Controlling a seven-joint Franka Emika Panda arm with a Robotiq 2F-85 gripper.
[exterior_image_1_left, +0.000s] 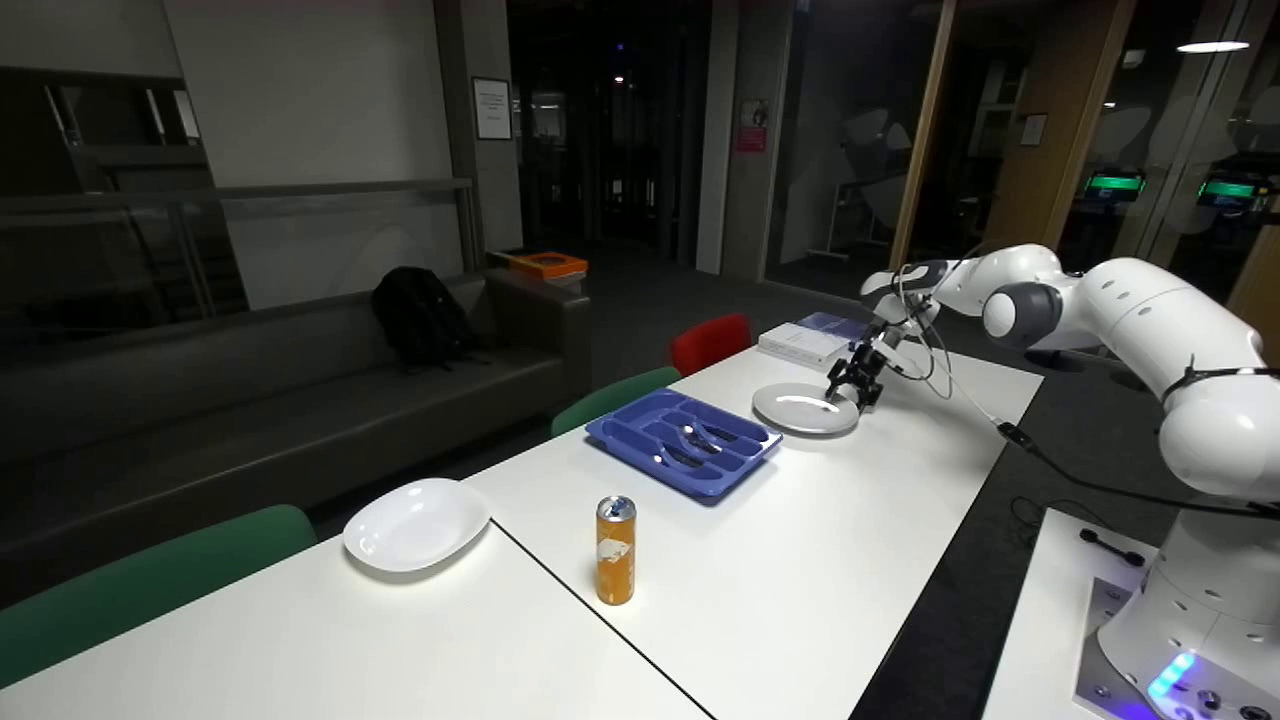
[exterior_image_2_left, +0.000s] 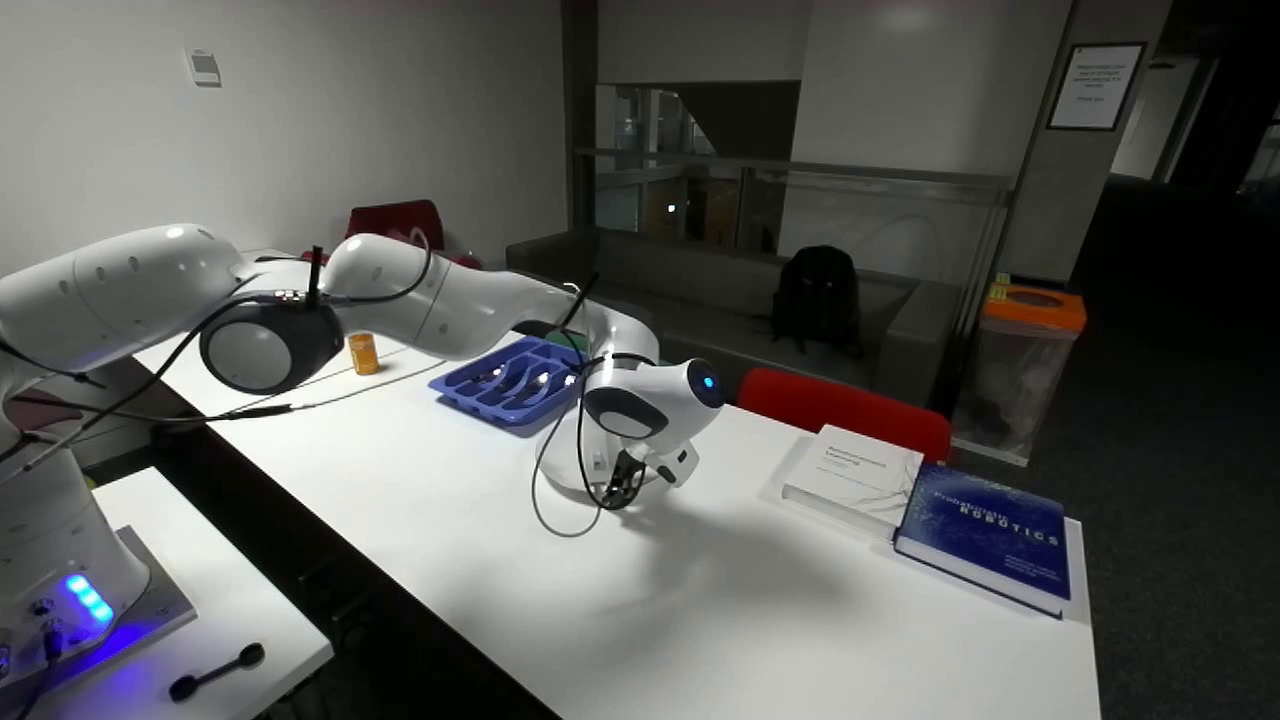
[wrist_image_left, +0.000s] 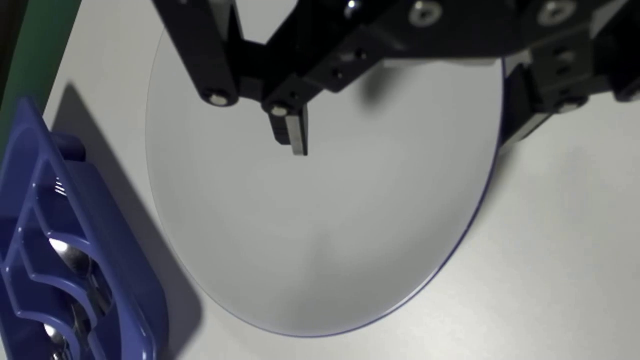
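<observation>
A large light plate (wrist_image_left: 288, 240) with a thin blue rim lies on the table under my gripper. The fingers stand wide apart. In the wrist view one finger (wrist_image_left: 292, 129) is over the plate's inner surface, the other just outside its right rim, which runs between them. Whether either touches the plate, I cannot tell. From exterior view 1 the gripper (exterior_image_1_left: 854, 386) appears at the right side of the plate (exterior_image_1_left: 798, 414). The arm hides much of the plate (exterior_image_2_left: 557, 475) in exterior view 2.
Beside the plate sits a blue cutlery tray (exterior_image_1_left: 708, 486) holding several utensils. An orange can (exterior_image_1_left: 615, 558) and a white dish (exterior_image_1_left: 414, 528) stand farther along. A white book (exterior_image_2_left: 852, 474) and a blue book (exterior_image_2_left: 990, 522) lie at the far end. Open table lies along the robot's side.
</observation>
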